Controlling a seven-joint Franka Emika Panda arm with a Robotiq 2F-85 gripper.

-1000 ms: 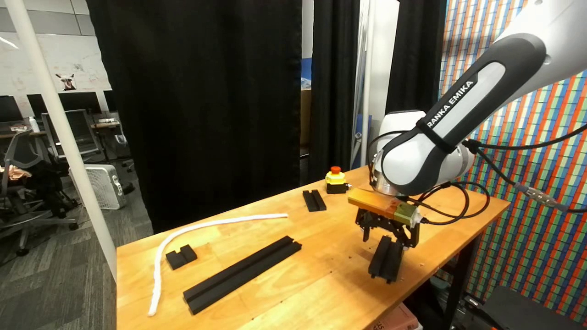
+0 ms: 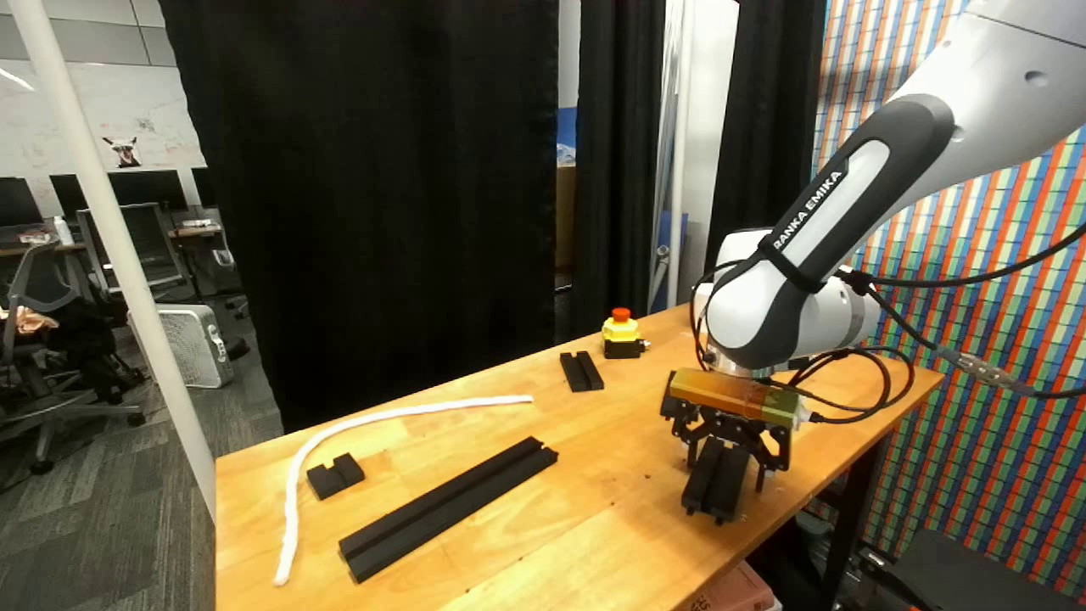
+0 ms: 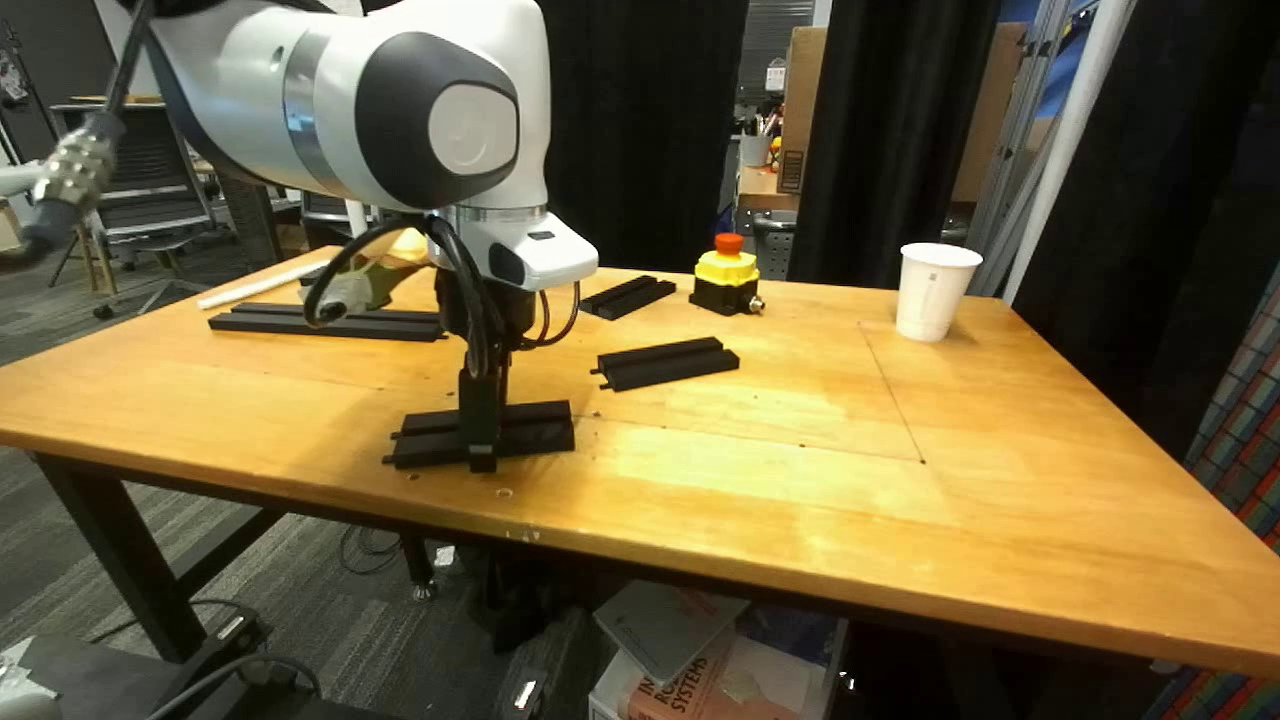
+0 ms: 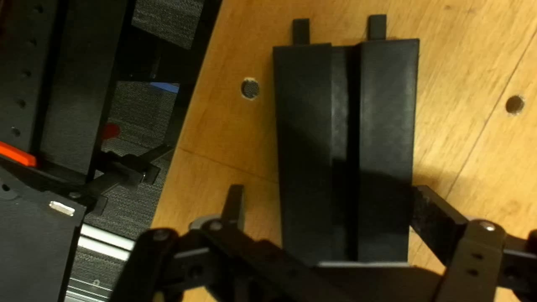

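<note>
A short black grooved channel piece [image 4: 307, 126] with two small prongs lies flat on the table. My gripper is open and straddles it, a finger down on each side. In the wrist view, the right finger [image 4: 435, 216] is close against the piece's side, possibly touching, while a strip of wood shows between the piece and the left finger. Exterior view 1 shows the gripper [image 2: 728, 468] low over the piece [image 2: 715, 484]; in exterior view 2 a finger partly covers the same piece [image 3: 540, 428].
A similar piece [image 3: 666, 362] lies behind, and another [image 2: 582, 372] near the emergency stop [image 2: 621, 331]. Toward the left are a long channel [image 2: 448, 509], a small block [image 2: 336, 475] and a white cord [image 2: 407, 411]. A paper cup [image 3: 936, 292] stands far right; table before it is clear.
My gripper has come down and shifted toward the near side, so its fingers now flank the channel piece. The pieces on the table have not visibly moved.
</note>
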